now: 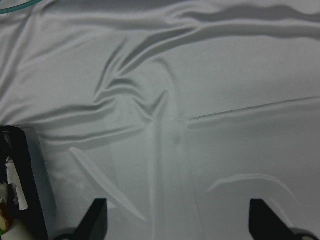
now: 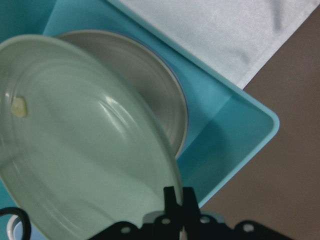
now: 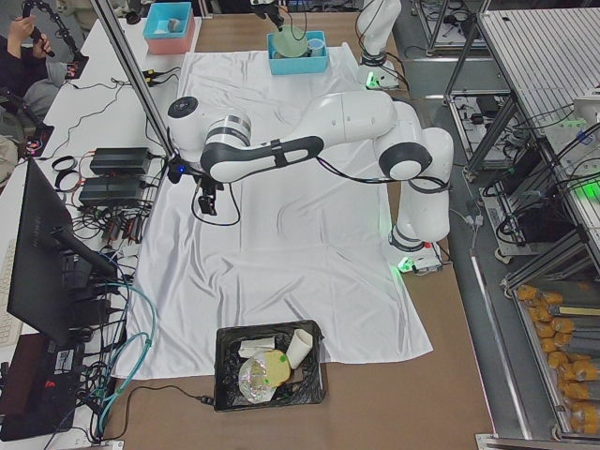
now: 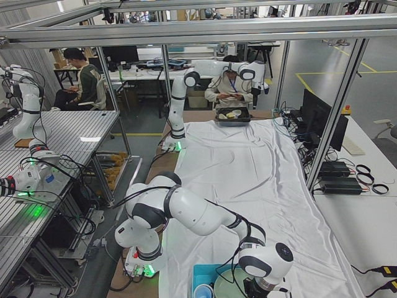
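Observation:
A pale green plate [image 2: 75,140], a small yellowish bit [image 2: 19,106] on it, is held by its rim in my right gripper, which is shut on it. The plate is over a blue bin [image 2: 225,145], partly covering a grey plate [image 2: 155,85] inside; a cup [image 2: 22,230] shows at the corner. The bin is also at the far end in the left camera view. My left gripper hangs open over the white cloth [image 1: 225,140], nothing between its fingers.
A black-lined tray [image 3: 225,366] with paper, foil and food stands at the near end of the cloth. A monitor [image 3: 37,253], cables and black boxes line the left side. The middle of the cloth is clear.

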